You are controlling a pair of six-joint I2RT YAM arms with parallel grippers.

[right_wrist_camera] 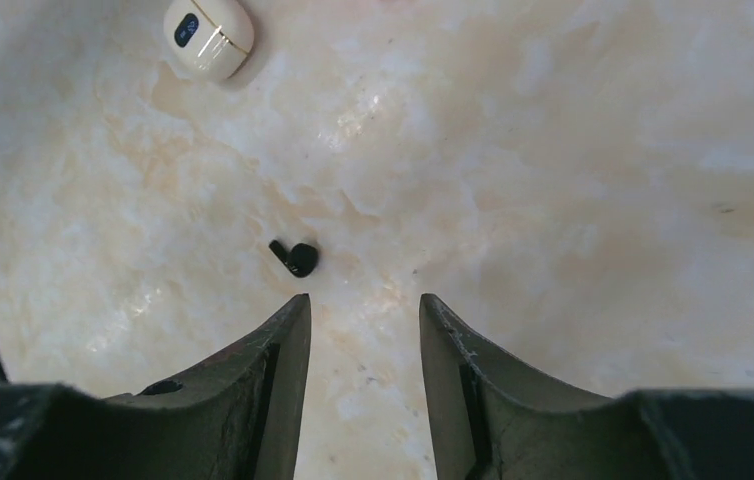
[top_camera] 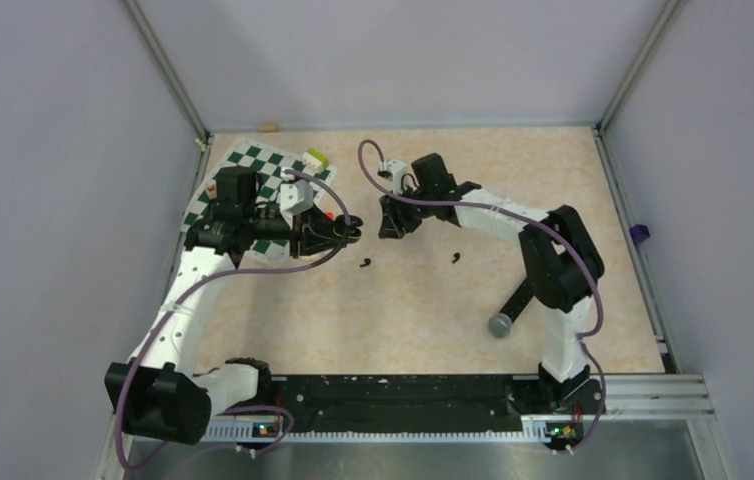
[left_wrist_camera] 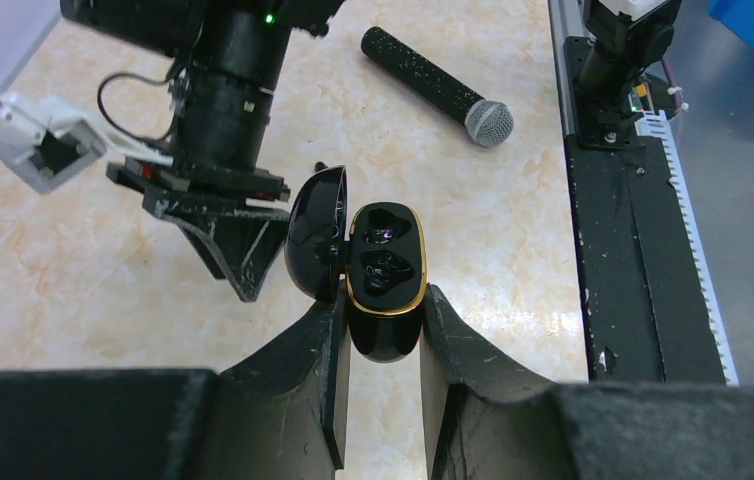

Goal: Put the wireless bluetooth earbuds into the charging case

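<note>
The glossy black charging case (left_wrist_camera: 385, 325) with gold trim is held between the fingers of my left gripper. Its lid (left_wrist_camera: 317, 235) stands open and its two earbud wells face up. One small black earbud (top_camera: 365, 263) lies on the table just right of and below the left gripper in the top view, and another earbud (top_camera: 456, 257) lies further right. My right gripper (top_camera: 391, 236) is above the table between the two, fingers apart and empty. In the right wrist view, one earbud (right_wrist_camera: 300, 260) lies beyond the tip of the left-hand finger.
A microphone (top_camera: 516, 308) lies at the right. A checkered board (top_camera: 253, 160) and a green item (top_camera: 317, 157) are at the back left. A white rounded object (right_wrist_camera: 209, 38) shows at the right wrist view's top left. The front middle of the table is clear.
</note>
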